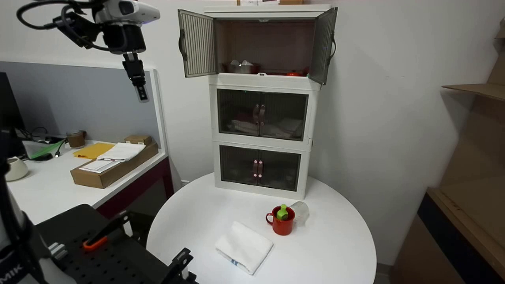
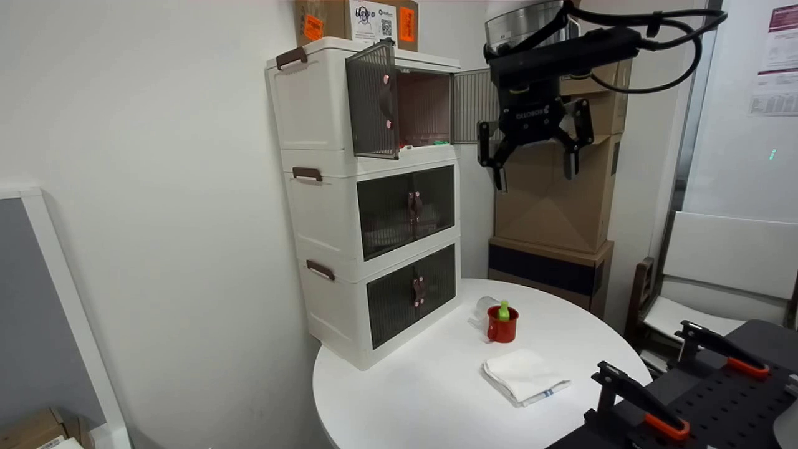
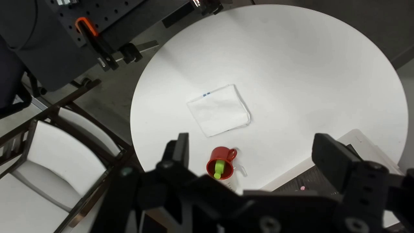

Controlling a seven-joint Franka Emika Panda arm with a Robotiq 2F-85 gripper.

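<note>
High above the round white table (image 1: pixel 189 213), my gripper (image 2: pixel 537 176) hangs open, its fingers wide apart and nothing between them. On the table stands a red mug (image 1: pixel 282 225) with a green-topped item (image 1: pixel 282 212) inside it. Right beside the mug a clear cup (image 1: pixel 301 213) lies on its side. A folded white cloth (image 3: pixel 220 110) with a blue stripe lies flat on the tabletop, apart from the mug. Behind them rises a three-tier white cabinet (image 1: pixel 260 195); its top doors are mostly open, the lower two pairs closed. Inside the top tier sits a pot or bowl (image 1: pixel 242 68).
A black perforated bench (image 1: pixel 113 258) with clamps borders the table's near side. Cardboard boxes (image 2: pixel 553 206) are stacked past the table. The opened cabinet door (image 1: pixel 197 45) juts outward at the top. Much of the tabletop around the cloth is bare.
</note>
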